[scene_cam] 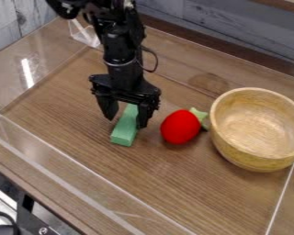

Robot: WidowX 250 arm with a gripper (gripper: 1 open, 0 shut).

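Note:
The black arm comes down from the top centre, its gripper [124,108] low over a green oblong object [126,132], with a finger on each side of that object's upper end. Whether the fingers touch it or close on it is hard to tell. A red tomato-like item [180,128] with a small green part at its right lies just right of the green object.
A yellow bowl [254,106] sits at the right. The wooden table [58,138] is clear on the left and in the front. A pale wall or edge runs along the back.

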